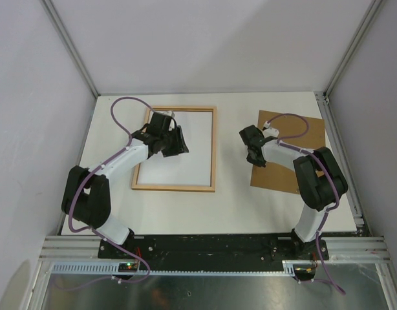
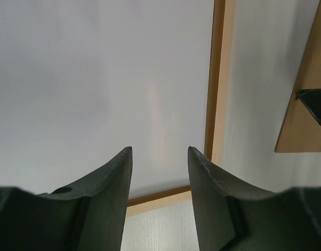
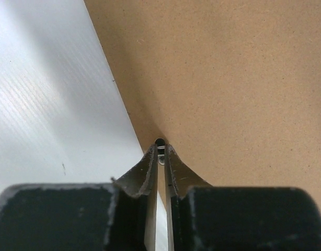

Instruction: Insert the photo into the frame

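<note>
A wooden frame (image 1: 213,148) with a white interior (image 2: 98,94) lies flat on the left of the table. Over it hovers my left gripper (image 1: 175,147), open with nothing between its fingers. On the right lies a brown square board (image 1: 276,177), which looks like the frame's backing. My right gripper (image 1: 255,160) is at this board's left edge, its fingertips close together over a small dark metal tab (image 3: 160,141); whether they grip it I cannot tell. No photo can be told apart in these views.
The white tabletop (image 1: 234,206) is clear between frame and board and along the front. Walls and metal rails bound the table at back and sides.
</note>
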